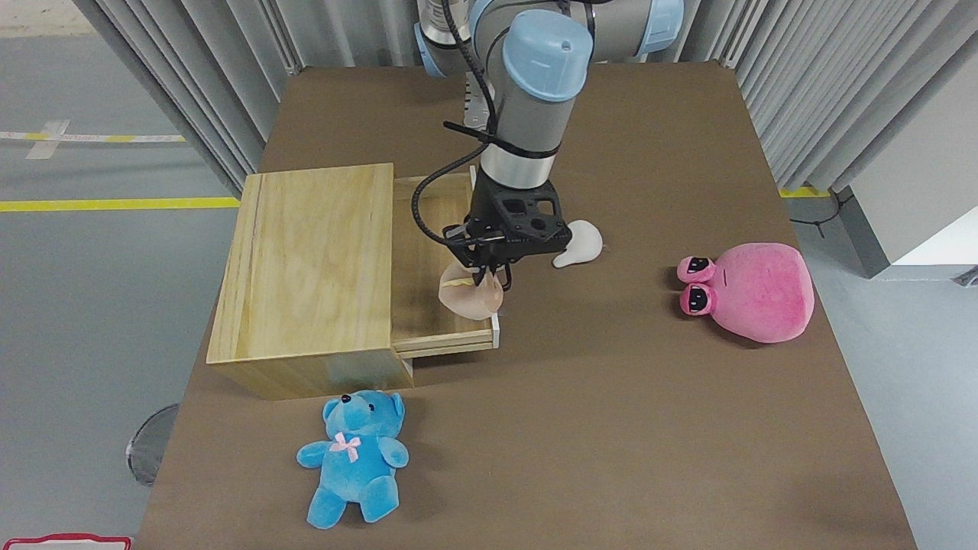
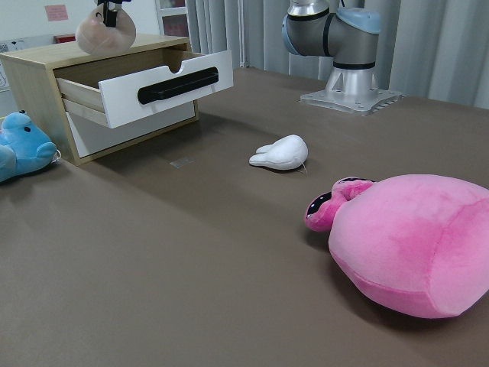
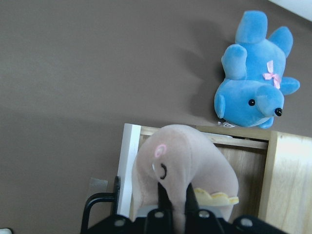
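Observation:
My gripper is shut on a pale pink plush toy (image 3: 187, 161) with a stitched closed eye and a yellow strip. In the front view the plush (image 1: 470, 295) hangs over the near part of the open drawer (image 1: 431, 275); in the left view the plush (image 2: 107, 32) is raised above the white-fronted drawer (image 2: 118, 103). The wrist view shows it covering much of the drawer's inside. The wooden cabinet (image 1: 302, 275) has the drawer out to the right.
A blue bear (image 1: 353, 458) lies below the cabinet. A white plush (image 1: 579, 246) and a pink plush (image 1: 759, 293) lie to the right. My own arm (image 2: 351, 69) stands at the back. The lower right of the table is clear.

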